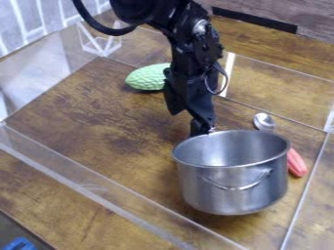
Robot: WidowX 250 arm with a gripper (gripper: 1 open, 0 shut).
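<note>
My black gripper (194, 121) hangs in the centre of the camera view, just above and behind the back rim of a steel pot (232, 190). The fingers point down, open, though the tips are partly dark against the wood. The pot stands upright at the lower right, its handle facing forward. A spoon with a red handle (295, 162) lies behind the pot on the right, its silver bowl (264, 121) toward the back. A green knobbly object (146, 78) lies at the back left, behind my arm.
The wooden table (85, 127) is clear on the left and front left. Transparent edging runs along the left and right of the work area. A small blue object (19, 243) sits at the bottom left corner.
</note>
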